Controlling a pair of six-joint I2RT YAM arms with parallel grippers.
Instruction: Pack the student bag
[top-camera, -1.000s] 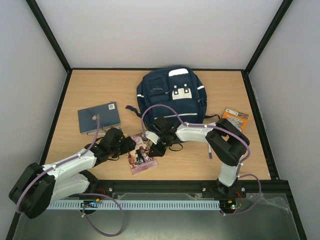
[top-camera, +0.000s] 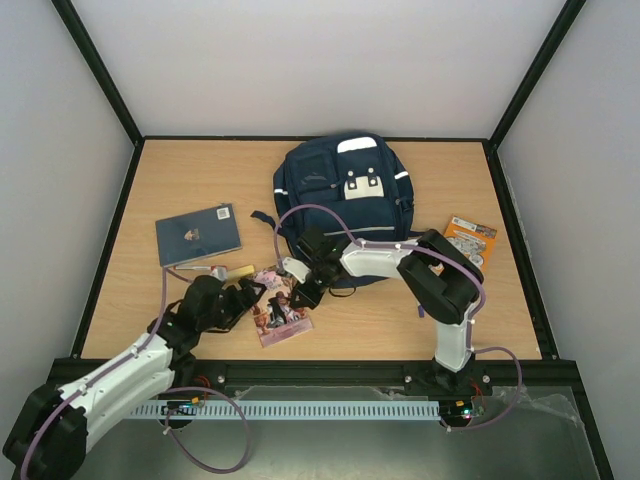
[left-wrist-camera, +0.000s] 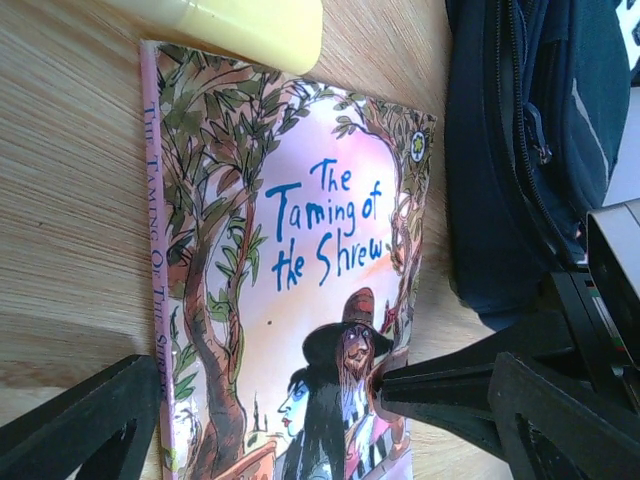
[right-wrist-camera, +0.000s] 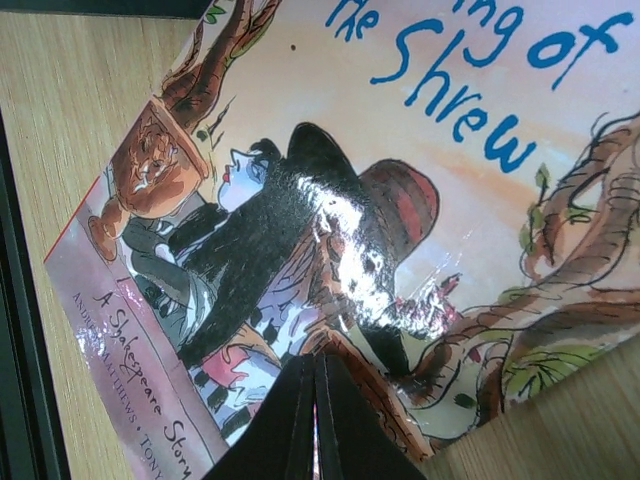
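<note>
The book "The Taming of the Shrew" (top-camera: 283, 322) lies flat on the table, cover up. In the left wrist view its spine faces left. My left gripper is spread wide over the book (left-wrist-camera: 290, 230), one finger past the spine and the other beyond the right edge, with nothing clamped. My right gripper is shut, its tips together at the lower right edge of the book (right-wrist-camera: 300, 230); whether they press on it I cannot tell. The navy backpack (top-camera: 318, 175) lies behind the book.
A dark blue book (top-camera: 190, 245) lies at the left, an orange book (top-camera: 470, 238) at the right. A pale yellow tube (left-wrist-camera: 260, 30) touches or nearly touches the book's top edge. Bare table (top-camera: 390, 330) shows at the front right.
The left gripper has shifted left and turned over the book.
</note>
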